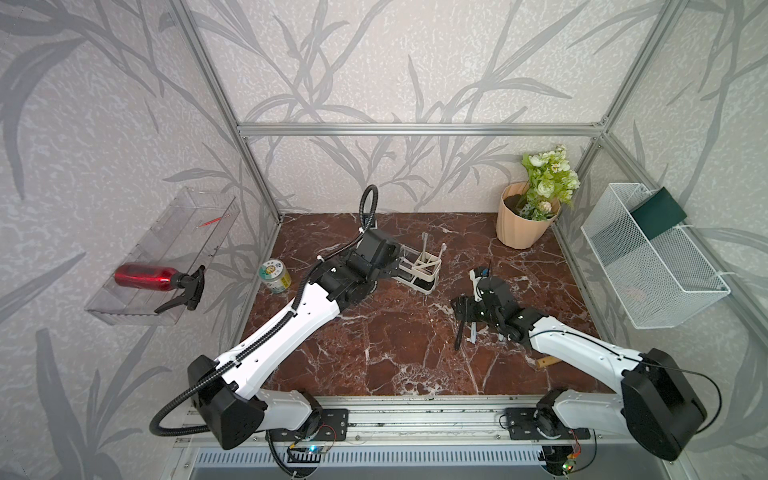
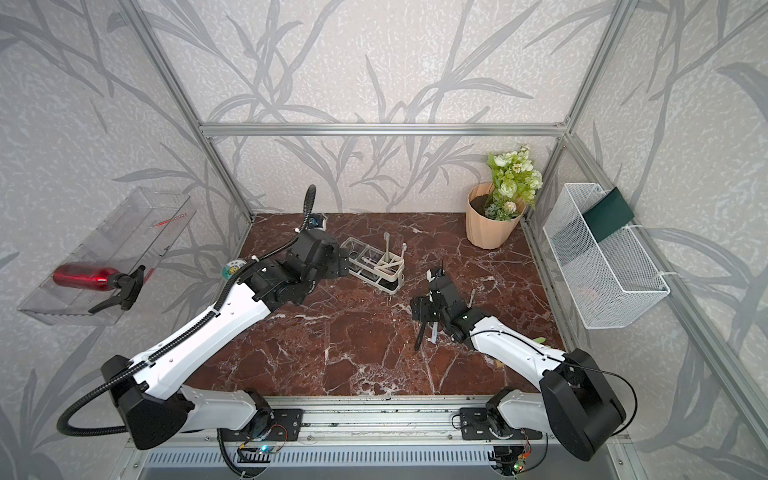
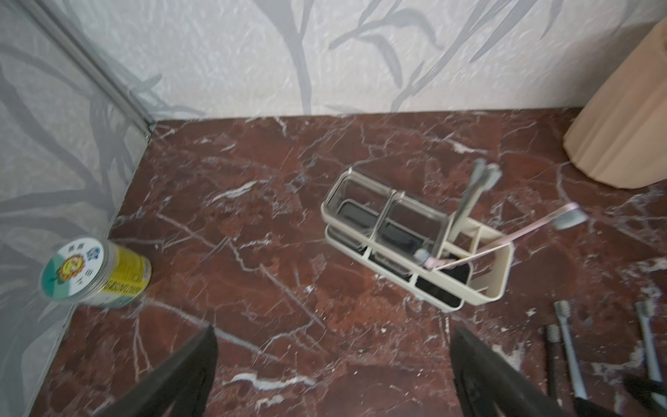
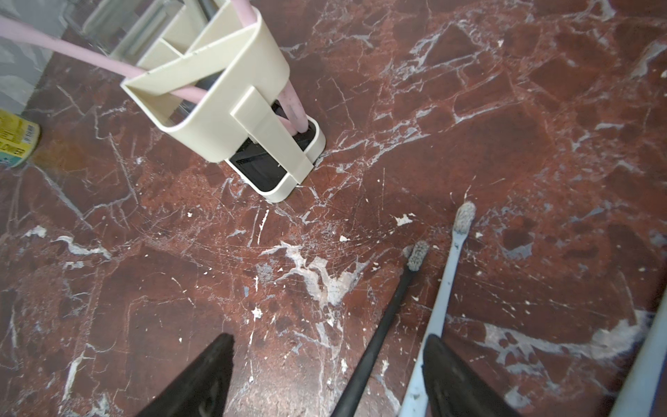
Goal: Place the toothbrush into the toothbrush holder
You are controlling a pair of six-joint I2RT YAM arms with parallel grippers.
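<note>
A cream toothbrush holder (image 4: 208, 132) with clear plastic compartments stands mid-table, several toothbrushes in it, pink ones (image 4: 83, 55) among them. Near it lie a black toothbrush (image 4: 375, 333) and a light blue toothbrush (image 4: 441, 299), with another light blue toothbrush (image 4: 642, 371) further right. My left gripper is raised above the table at the holder's left, open and empty. My right gripper is low over the loose brushes, open, the black one between its fingers' line of sight but not visibly held.
A yellow can (image 3: 118, 274) sits at the left, a flower pot (image 1: 520, 228) at the back right. A clear bin (image 1: 208, 240) and white mesh basket (image 1: 656, 280) hang on the side walls. The front-middle table is largely clear.
</note>
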